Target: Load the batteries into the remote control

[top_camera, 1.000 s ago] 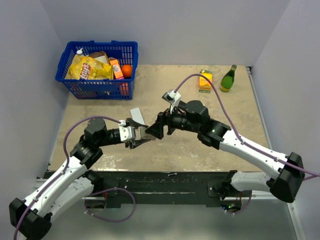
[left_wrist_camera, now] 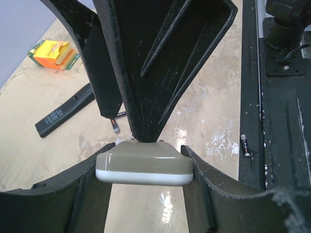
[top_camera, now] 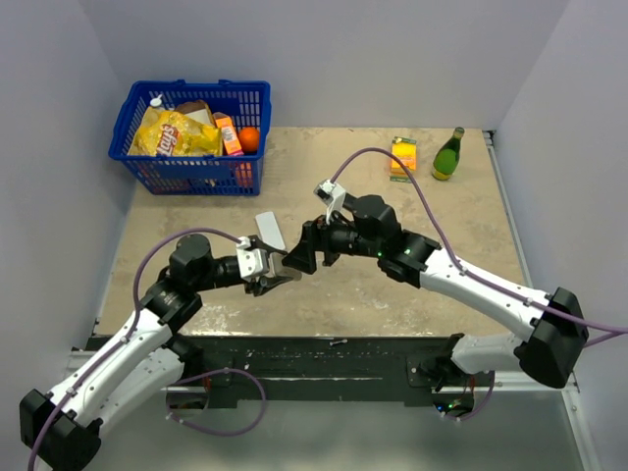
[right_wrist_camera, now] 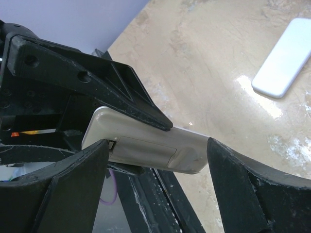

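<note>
My left gripper (top_camera: pixel 280 270) is shut on the light grey remote (left_wrist_camera: pixel 143 165), holding it above the table. My right gripper (top_camera: pixel 309 250) is at the remote, a finger reaching onto its back by the battery compartment; in the right wrist view a battery cover or cell area (right_wrist_camera: pixel 143 151) shows, its contents unclear. How far the right fingers are open is hard to tell. A white rectangular piece (top_camera: pixel 270 230) lies on the table behind. In the left wrist view loose batteries (left_wrist_camera: pixel 115 126) lie near a black remote (left_wrist_camera: pixel 58 114), and another battery (left_wrist_camera: pixel 244 144) lies by the front edge.
A blue basket (top_camera: pixel 137 172) of groceries stands at the back left. A yellow box (top_camera: pixel 402 157) and green bottle (top_camera: pixel 447 155) are at the back right. The table's middle right is fairly clear.
The right arm has shifted slightly, its elbow a little further left and back in the top view and its gripper tilted a little. The left arm has moved down a little with the remote.
</note>
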